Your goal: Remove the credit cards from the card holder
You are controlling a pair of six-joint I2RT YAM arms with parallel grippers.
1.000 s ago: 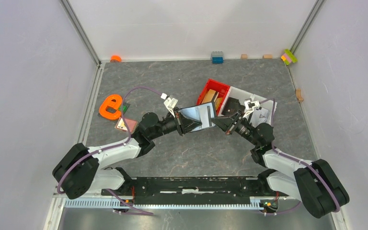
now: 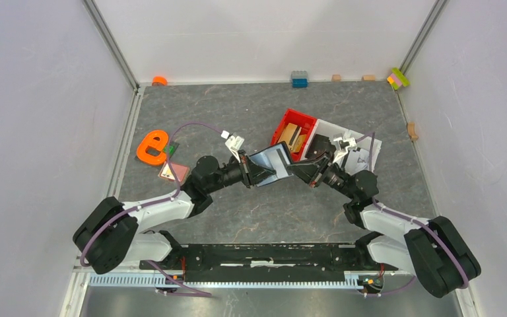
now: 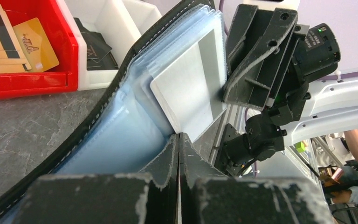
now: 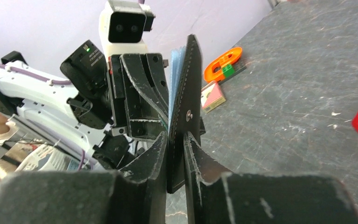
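Observation:
An open black card holder (image 2: 269, 165) with clear bluish sleeves is held up between my two grippers. In the left wrist view a white card (image 3: 186, 81) sits in a front sleeve. My left gripper is shut at that card's lower edge; whether the card is between the fingertips is hard to tell. My right gripper has the holder's black cover (image 4: 189, 84) between its fingers, seen edge-on in the right wrist view, at the holder's right end.
A red bin (image 2: 280, 122) with cards and a white bin (image 2: 375, 142) with dark cards stand behind the holder. Orange toy pieces (image 2: 152, 142) and a small box (image 2: 171, 173) lie at left. The front middle table is clear.
The holder has tilted slightly between the grippers compared with a second ago; both arms have moved only very little.

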